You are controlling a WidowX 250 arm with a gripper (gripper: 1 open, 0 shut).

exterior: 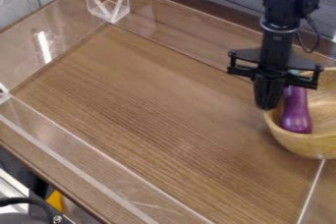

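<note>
My black gripper (268, 96) hangs at the right, its fingertips pointing down at the left rim of a yellow bowl (309, 143). It looks shut; whether anything is between the fingertips is too small to tell. A purple eggplant (296, 118) lies in the bowl, just right of the fingertips, its upper part partly hidden by the gripper.
The wooden table (132, 100) is clear across the middle and left. A clear plastic V-shaped piece (108, 4) stands at the back left. Black cabling and a small yellow item lie off the table's lower-left edge.
</note>
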